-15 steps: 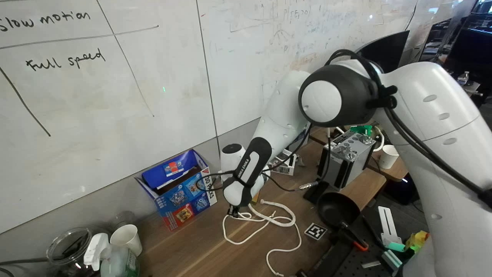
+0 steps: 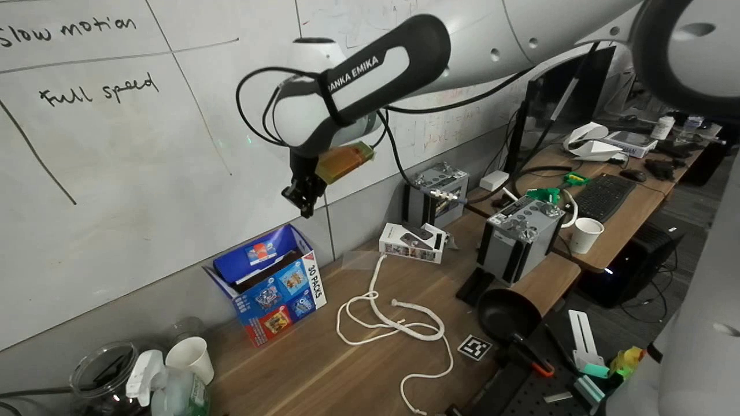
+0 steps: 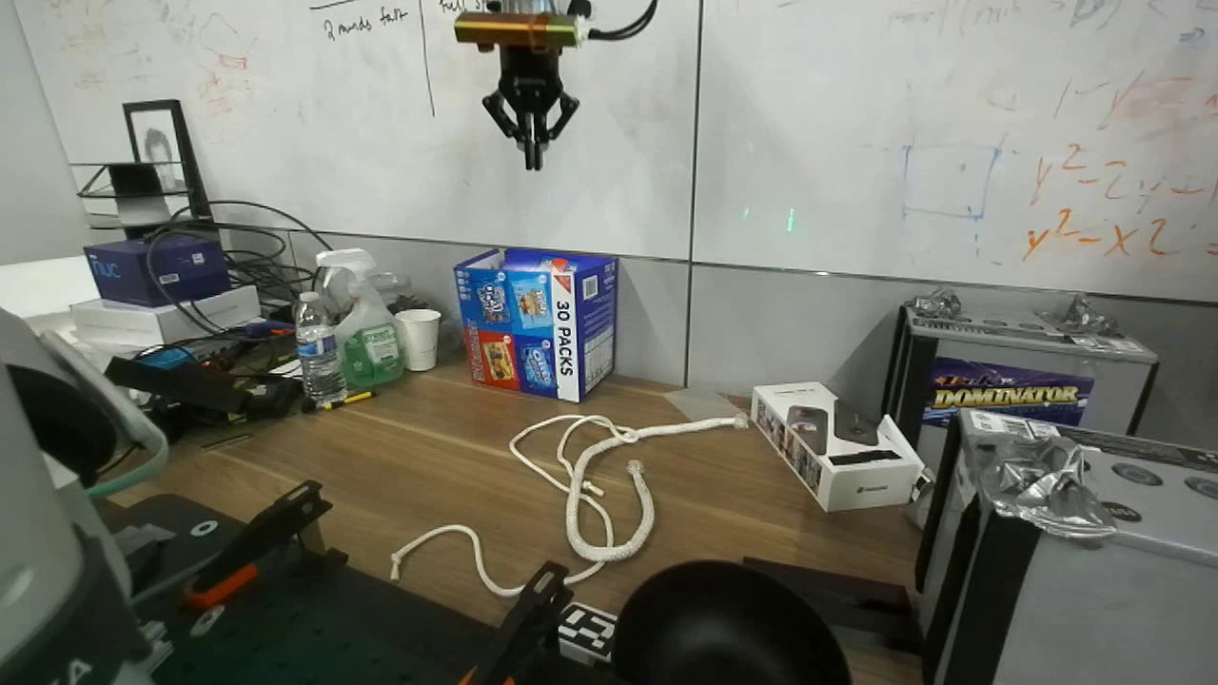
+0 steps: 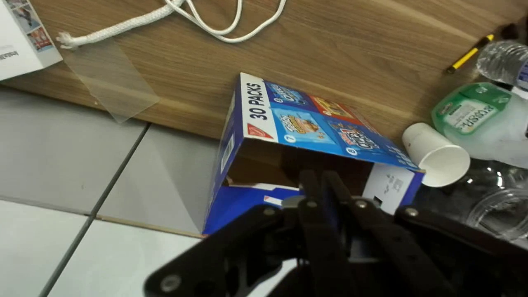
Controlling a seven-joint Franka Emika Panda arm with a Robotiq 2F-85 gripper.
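Observation:
My gripper (image 3: 533, 162) hangs high in front of the whiteboard, above the blue snack box (image 3: 537, 325) marked "30 PACKS". Its fingers point down and stand close together; the gripper is shut. What lies between them is too dark to make out. In the wrist view the fingertips (image 4: 309, 179) overlap the open top of the snack box (image 4: 317, 131), whose flap stands raised at the wall side. Part of the box's inside is hidden behind the fingers. On the table, the white rope (image 3: 611, 548) lies in loose loops, apart from the gripper.
Left of the box are a paper cup (image 3: 419, 339), a spray bottle (image 3: 368, 342) and a water bottle (image 3: 319, 348). To the right sit a white box (image 3: 839, 451) and grey metal units (image 3: 1085, 571). A black pan (image 3: 731, 634) is at the front. Bare tabletop surrounds the rope.
The arm has risen from low over the table by the rope, right of the snack box, to high above the box. The box appears unmoved, but the rope has shifted.

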